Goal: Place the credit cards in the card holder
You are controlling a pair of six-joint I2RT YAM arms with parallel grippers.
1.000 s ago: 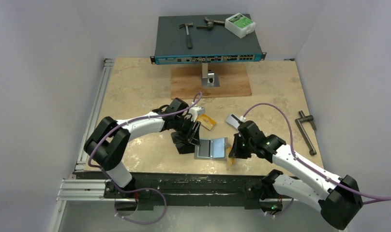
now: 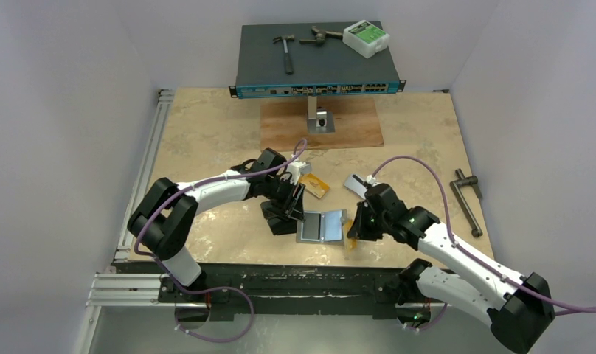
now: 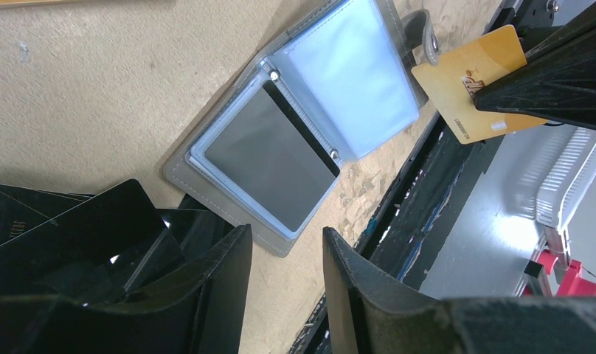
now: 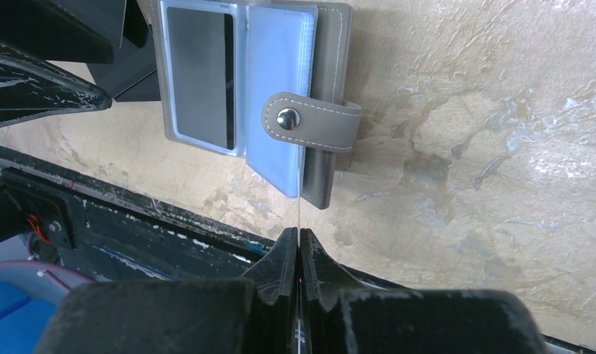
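Note:
The open card holder [image 2: 321,226] lies at the front middle, grey with a blue sleeve [image 3: 350,74] and a strap with a snap [image 4: 310,122]. My right gripper is shut on a yellow card, seen edge-on in the right wrist view, just at the holder's blue side. My left gripper hangs over the holder's dark side, its fingers apart with nothing between them. A second yellow card [image 2: 314,184] lies behind the holder, and a pale card [image 2: 355,185] lies to its right, partly behind the right arm.
Black flat items [image 2: 280,225] lie left of the holder. Hammers and a white box [image 2: 365,40] rest on the raised unit at the back. Tools [image 2: 468,206] lie at the right edge. The front table edge is close below the holder.
My right gripper has shifted very slightly with the yellow card. The left arm is almost unchanged.

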